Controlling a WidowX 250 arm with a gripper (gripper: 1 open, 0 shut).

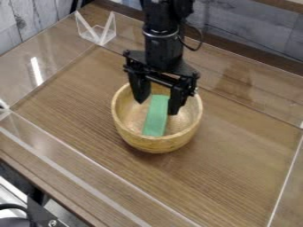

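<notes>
A shallow wooden bowl (186,125) sits in the middle of the table, with a green oblong object (155,121) lying inside it. My dark gripper (158,85) hangs over the back part of the bowl, fingers spread open and pointing down on either side, just above the green object's far end, with nothing visible between them.
The wooden tabletop (236,177) is largely clear around the bowl. A clear acrylic item (98,31) stands at the back left, and dark cables or parts lie at the bottom-left edge beyond the table.
</notes>
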